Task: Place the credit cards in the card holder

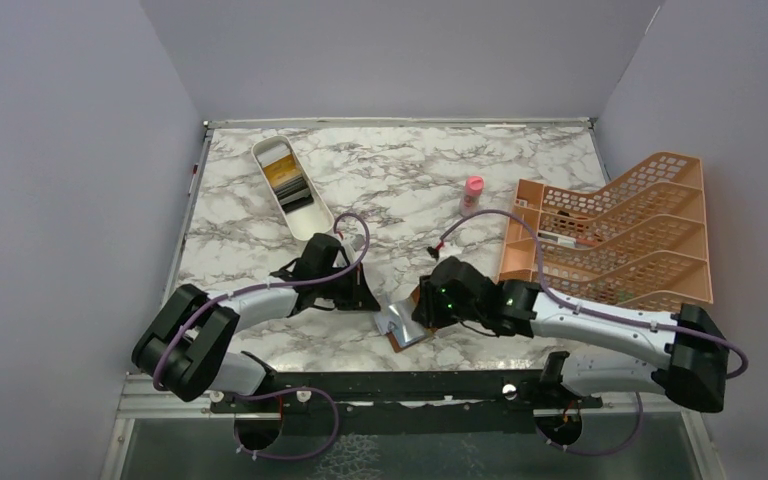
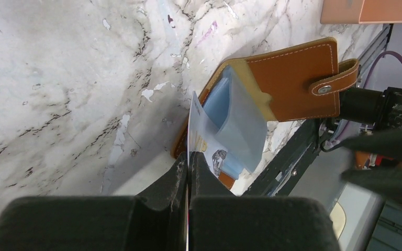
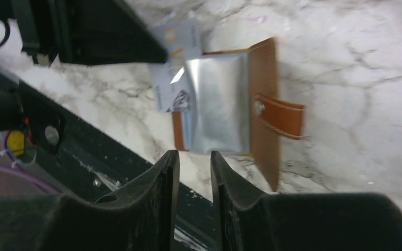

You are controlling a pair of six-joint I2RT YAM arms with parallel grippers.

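Observation:
A brown leather card holder (image 1: 398, 345) lies open near the table's front, its cover (image 2: 293, 78) folded out and its clear sleeves (image 3: 220, 104) exposed. My left gripper is shut on a pale, thin card (image 3: 162, 86) with lettering. Seen from the left wrist, that card (image 2: 198, 123) stands nearly edge-on, overlapping the sleeve side; whether any of it is inside a sleeve I cannot tell. My right gripper hovers over the holder with its fingers apart and nothing between them. From above, it (image 1: 423, 310) hides part of the cover.
Several more cards (image 1: 287, 180) lie in a white tray (image 1: 310, 222) at the back left. A pink bottle (image 1: 472, 195) stands right of centre, and an orange rack (image 1: 690, 235) fills the right side. Bare marble (image 1: 390, 170) shows at the back.

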